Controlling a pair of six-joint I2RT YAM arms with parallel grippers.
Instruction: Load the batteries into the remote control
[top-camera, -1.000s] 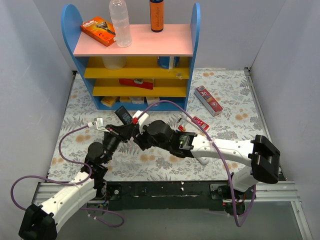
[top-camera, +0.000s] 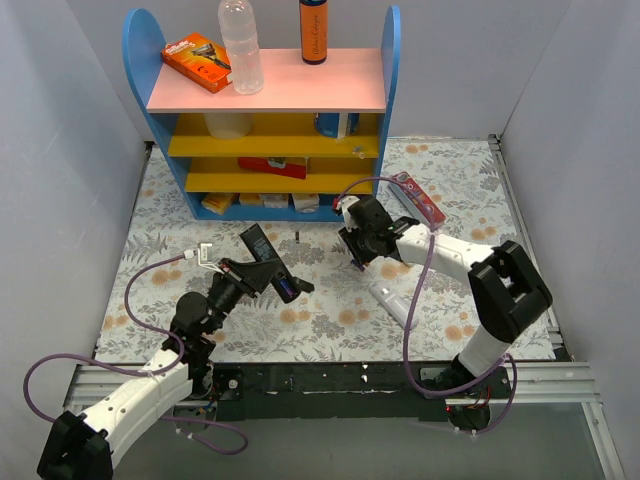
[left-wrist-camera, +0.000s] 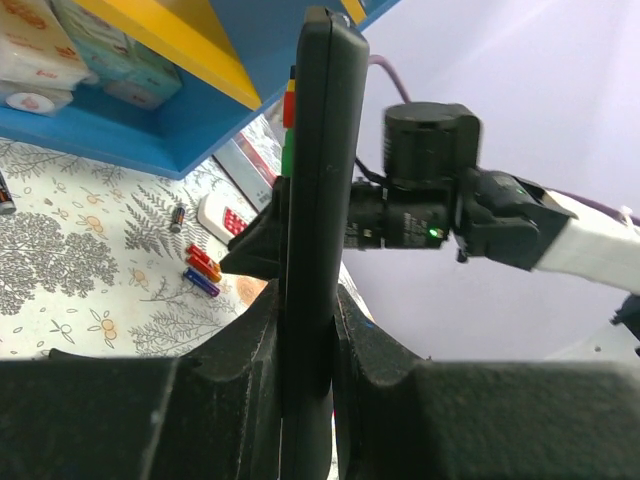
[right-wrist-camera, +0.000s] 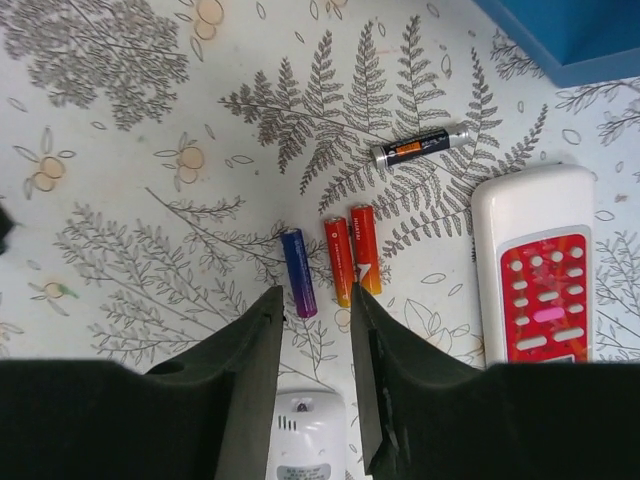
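Observation:
My left gripper is shut on the black remote control, held upright in the left wrist view and tilted in the top view. My right gripper hangs over the loose batteries, part open with nothing seen between its fingers. Below it, in the right wrist view, lie a blue battery, two red batteries side by side and a black-and-silver battery.
A white remote with a red keypad lies right of the batteries, another white device in front. The blue shelf unit stands behind. A red box lies at the back right.
My right gripper has moved away from the black remote, rightward over the batteries. My left gripper still holds the remote, with little movement.

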